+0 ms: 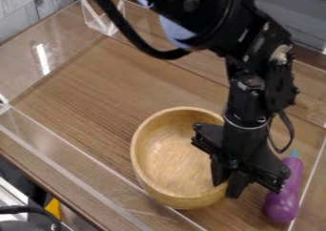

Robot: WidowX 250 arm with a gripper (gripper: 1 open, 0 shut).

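My black gripper (235, 166) is low at the right side of a yellow bowl (166, 158), its fingers over the bowl's right rim. What is between the fingertips is hard to see, as the gripper's body hides part of that rim. A purple eggplant-like object (285, 193) lies on the wooden table just right of the gripper and bowl, apart from the bowl.
The wooden table (90, 101) is clear left of and behind the bowl. Clear transparent edging runs along the table's left side and front. Black cables hang at the upper left and lower left.
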